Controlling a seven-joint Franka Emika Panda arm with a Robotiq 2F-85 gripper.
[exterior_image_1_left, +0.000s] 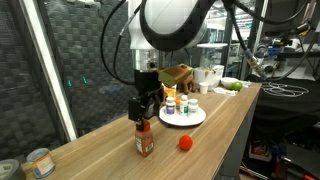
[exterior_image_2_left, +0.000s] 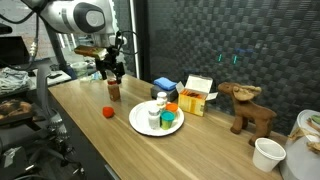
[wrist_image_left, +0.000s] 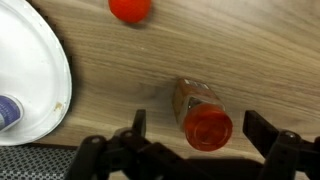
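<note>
A small brown bottle with an orange-red cap stands upright on the wooden table. My gripper is open above it, with the cap showing between the two spread fingers in the wrist view. In the first exterior view the gripper's lower end is close to the top of the bottle and partly hides its cap. Whether the fingers reach down past the cap, I cannot tell. A red ball rests on the table a short way from the bottle.
A white plate carries several small jars. Behind it are an open yellow box, a brown toy moose and a white cup. Tins stand at the table's near left. Bare wood surrounds the bottle.
</note>
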